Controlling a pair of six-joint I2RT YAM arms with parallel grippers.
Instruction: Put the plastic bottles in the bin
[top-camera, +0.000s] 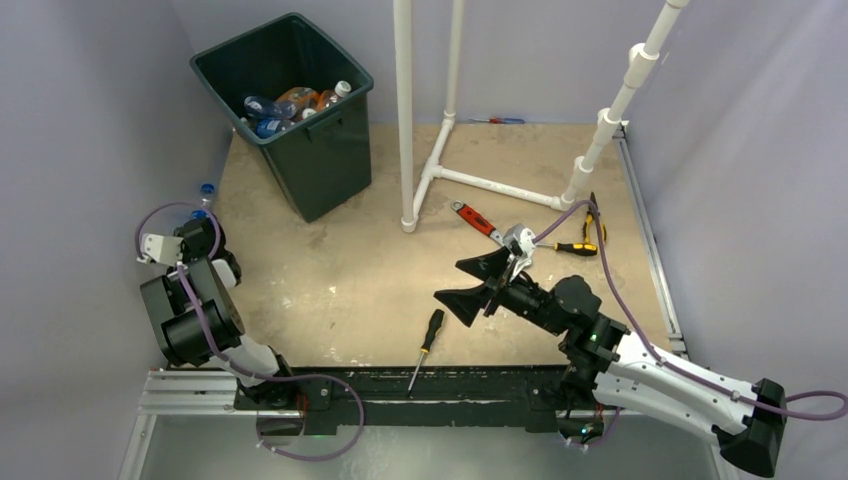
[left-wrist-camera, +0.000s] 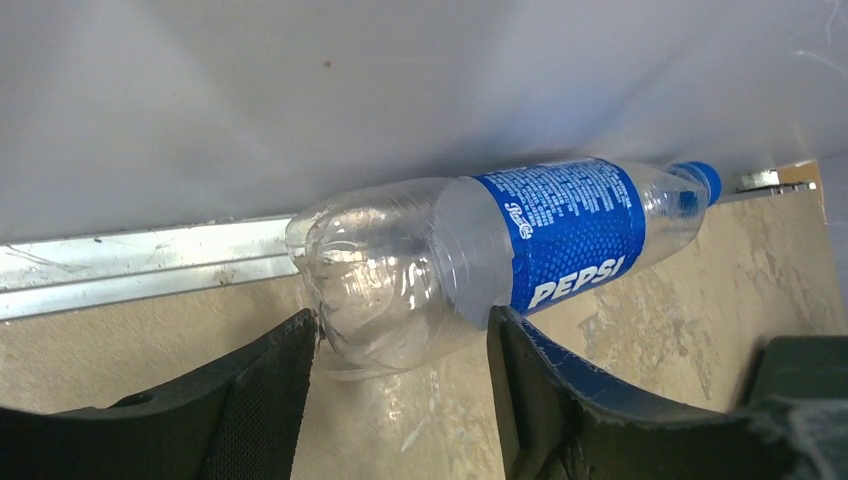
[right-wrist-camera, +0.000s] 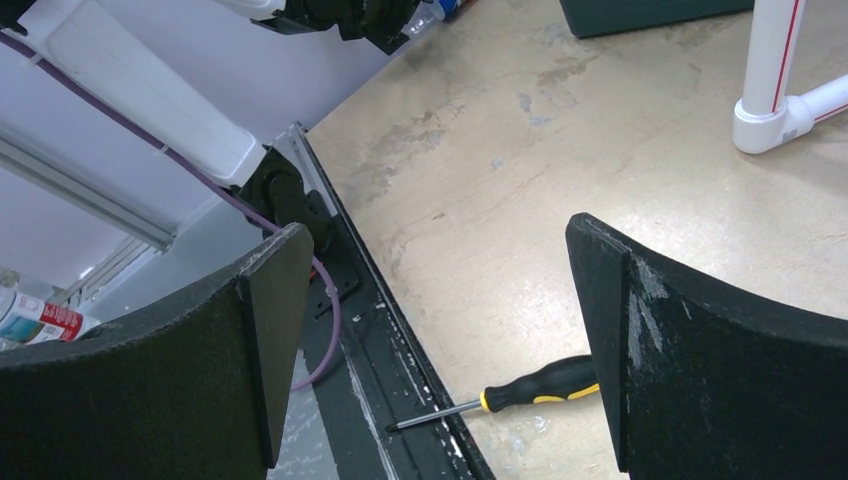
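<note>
A clear Pepsi bottle (left-wrist-camera: 570, 240) with a blue cap lies along the left wall, partly visible beyond my left arm. My left gripper is part open at the bottle's base end, its fingers at the bottle's near side; whether they touch it I cannot tell. The dark green bin (top-camera: 320, 170) stands at the back left with several plastic bottles (top-camera: 275, 108) inside. My right gripper (top-camera: 455, 282) is open over the right half of the table, with nothing between its fingers.
White pipe frame (top-camera: 435, 172) stands at the back middle and right. A red-handled tool (top-camera: 472, 217), yellow-black tools (top-camera: 576, 249) and a screwdriver (top-camera: 433, 330) lie on the table. The middle-left of the table is clear.
</note>
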